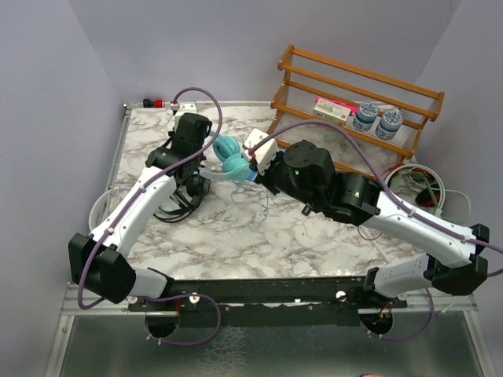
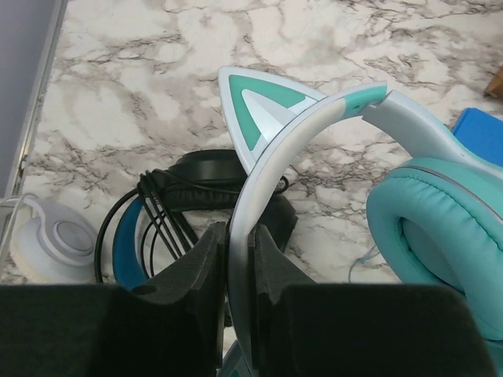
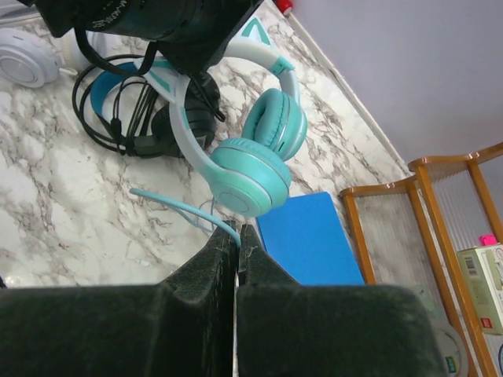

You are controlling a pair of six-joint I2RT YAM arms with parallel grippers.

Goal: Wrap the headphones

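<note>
Mint-and-white cat-ear headphones (image 1: 234,161) hang in the air over the table. My left gripper is shut on their white headband (image 2: 299,133), near the middle of its arc. To the right in the left wrist view is a mint ear cup (image 2: 436,224); both cups show in the right wrist view. A thin light-blue cable (image 3: 169,201) runs in between the tips of my right gripper, which is shut on it, below and apart from the nearer cup (image 3: 251,177). The cable's loose end points left. Its wrapping, if any, cannot be made out.
Dark headphones with a bundled black cable (image 2: 161,212) and white ones (image 2: 59,239) lie at the left. A blue sheet (image 3: 310,239) lies beyond the cups. The wooden rack (image 1: 354,86) stands at the back right. The table's front middle is bare.
</note>
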